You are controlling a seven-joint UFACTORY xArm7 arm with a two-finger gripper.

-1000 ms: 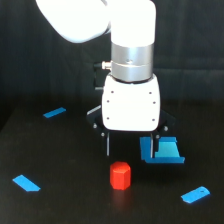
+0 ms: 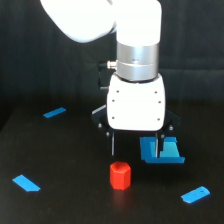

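A red block [image 2: 120, 175] with a six-sided outline sits on the dark table near the bottom centre of the camera view. Above and behind it in the picture is my gripper [image 2: 135, 153], pointing down and open, its two thin dark fingers wide apart with nothing seen between them. The left finger's tip ends a little above the block in the picture; whether they touch is hard to tell, but a gap seems to show. A small blue open tray [image 2: 165, 158] lies behind the right finger, partly hidden by the hand.
Blue tape strips lie flat on the table: one at the left front [image 2: 26, 183], one at the right front [image 2: 195, 195] and one at the left back [image 2: 54, 112]. Otherwise the dark table looks clear. A dark curtain hangs behind.
My arm and gripper have shifted slightly to the right in the picture. The fingers remain wide apart, and the red block and blue tray have not moved.
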